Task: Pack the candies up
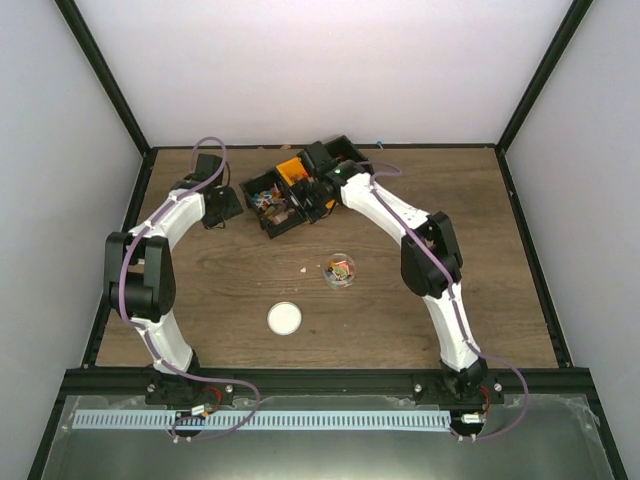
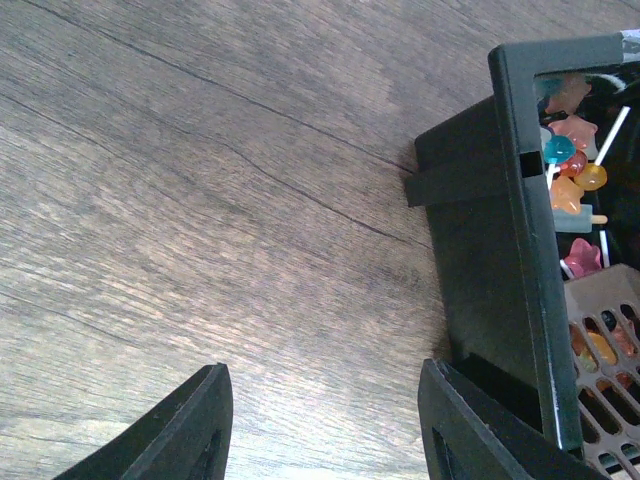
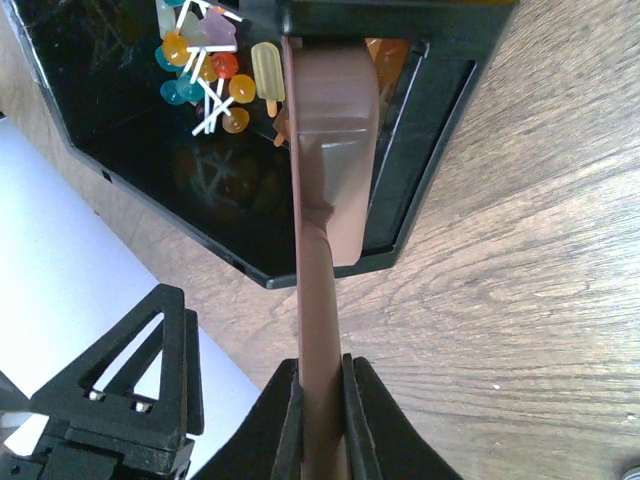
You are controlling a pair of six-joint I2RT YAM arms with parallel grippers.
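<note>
My right gripper is shut on a long brown scoop-like piece [image 3: 333, 170], which rests over a black bin [image 3: 130, 150] holding lollipops and popsicle-shaped candies [image 3: 268, 75]. My left gripper stands part open with nothing between its fingers, beside the left black bin [image 2: 480, 260], which holds candies [image 2: 580, 180] and a slotted piece [image 2: 600, 390]. In the top view an orange bin [image 1: 290, 168] sits between the black bins, partly hidden by the right arm. A clear round container of candies [image 1: 339, 268] sits near the middle.
A white round lid [image 1: 284, 318] lies toward the front. A small light piece lies left of the clear container. The table's front and right side [image 1: 500, 300] are mostly free; bins crowd the back middle.
</note>
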